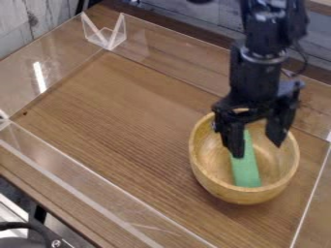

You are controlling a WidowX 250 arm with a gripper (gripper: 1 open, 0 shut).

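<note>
A yellow bowl (220,189) sits at the right front of the wooden table, with a long green object (246,170) lying inside it. My black gripper (256,127) hangs over the back half of the bowl, open, its fingers spread on either side above the green object's far end. Whether anything touches is hard to tell.
A clear plastic V-shaped piece (104,29) stands at the back left. The middle and left of the wooden table (97,116) are otherwise clear. A dark item (26,232) is at the front left corner.
</note>
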